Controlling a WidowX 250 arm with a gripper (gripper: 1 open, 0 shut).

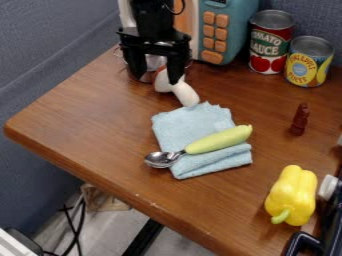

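Note:
My black gripper [158, 58] hangs at the top left over the back of the wooden table, above and behind a white object [179, 90], possibly a toy; whether its fingers are open or shut is unclear. A light blue cloth [187, 125] lies mid-table, with a spoon [163, 158] with a pale green handle on it.
A teal toy microwave [227, 40], a tomato sauce can [270, 45] and a yellow can [307, 65] stand at the back. A small brown bottle [299, 122] and a yellow pepper [291, 193] are at the right. The left of the table is otherwise clear.

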